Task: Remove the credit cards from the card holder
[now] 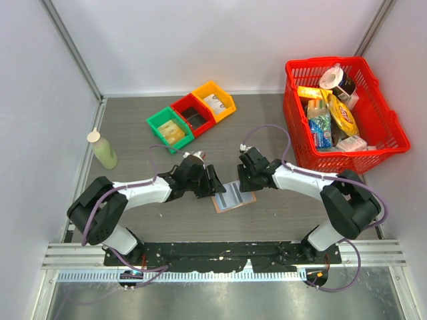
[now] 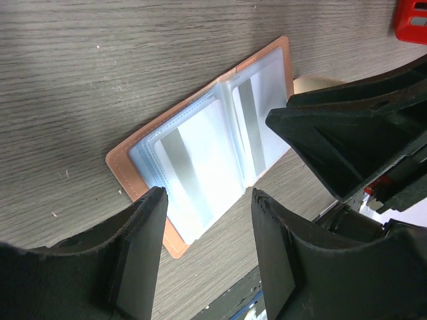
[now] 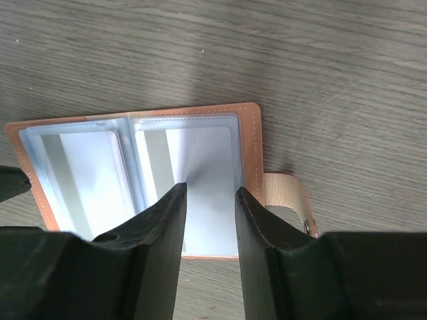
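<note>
The open tan card holder [image 1: 225, 208] lies flat on the table between my grippers, with white cards behind clear sleeves [image 2: 200, 160] on both halves and a strap [image 3: 285, 190] at its right side. My left gripper is open over the holder's left end, nothing visible between its fingers. My right gripper is open low over the right half, its fingertips close to the card there; whether they touch cannot be told.
A red basket [image 1: 393, 137] of goods stands at the back right. Green [image 1: 157, 123], red [image 1: 183, 103] and orange [image 1: 223, 93] bins sit at the back. A bottle [image 1: 105, 150] stands at the left.
</note>
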